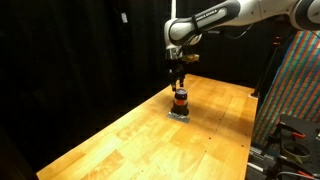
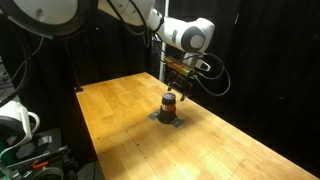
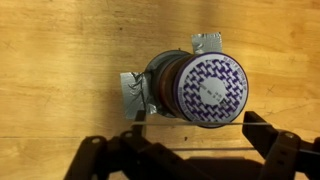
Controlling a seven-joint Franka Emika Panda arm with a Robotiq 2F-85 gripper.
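A dark cylindrical jar with an orange-red band stands upright on the wooden table. Its round lid carries a purple and white pattern, and silver tape shows beside its base. In the second exterior view the jar is just below my gripper. My gripper hangs over the jar, fingers spread wide. From the wrist, the gripper has its fingertips on either side of the lid's near edge, and thin pale lines, perhaps a stretched band, run between the fingers.
Bare wooden table surrounds the jar, with wide free room. Black curtains hang behind it. In the first exterior view, dark equipment stands off the table's right side.
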